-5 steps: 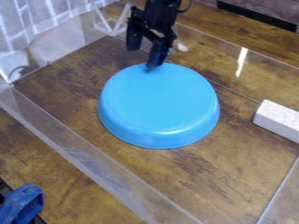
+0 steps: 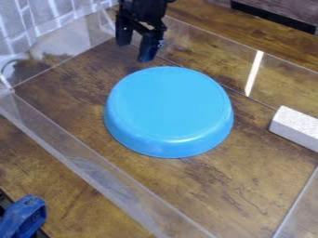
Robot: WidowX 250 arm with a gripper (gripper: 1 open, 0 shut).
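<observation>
A black robot gripper hangs at the top of the camera view, just behind and a little left of a large upturned blue round lid or dish on the wooden surface. Its two dark fingers stand apart, with nothing visible between them.
Clear plastic walls edge the wooden floor. A white block lies at the right. A blue object sits at the lower left, outside the clear wall. The floor in front of the blue dish is clear.
The gripper has moved back and to the left, away from the blue dish's far edge. The dish looks unmoved.
</observation>
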